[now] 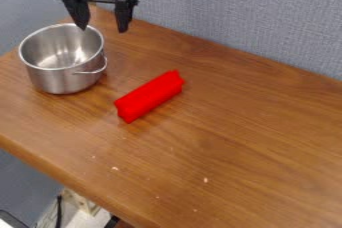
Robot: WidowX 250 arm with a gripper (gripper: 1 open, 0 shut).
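Observation:
My gripper [102, 21] hangs open at the top left, its two black fingers apart with nothing between them, above and behind a steel pot. The pot [64, 64] stands on the left of the wooden table with a wire handle on its near right side. A red elongated block [148, 96] lies diagonally to the right of the pot.
The wooden table [241, 142] is clear on the right and in front. A grey wall [241, 12] runs along the back. Cables lie off the table's edge at the bottom left.

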